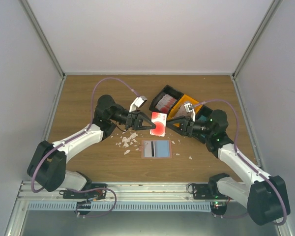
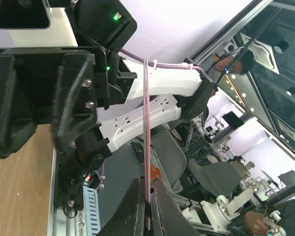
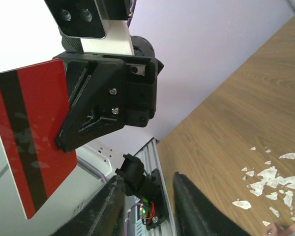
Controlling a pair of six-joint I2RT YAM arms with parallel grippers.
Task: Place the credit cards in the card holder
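Observation:
A red and white card (image 1: 158,124) is held up above the table, with my left gripper (image 1: 154,127) shut on its left part. Seen edge-on in the left wrist view, the card (image 2: 146,118) rises from between the closed fingers. Its red face with a dark stripe shows in the right wrist view. My right gripper has its fingers apart and empty, to the right of the card. Lying flat on the table below is what looks like the open card holder (image 1: 162,148), with a blue half and a grey half.
Behind the right gripper, a black box (image 1: 167,100) and an orange box (image 1: 191,101) stand at the back right. White flakes (image 1: 130,140) are scattered left of the holder. The front and left of the table are otherwise clear.

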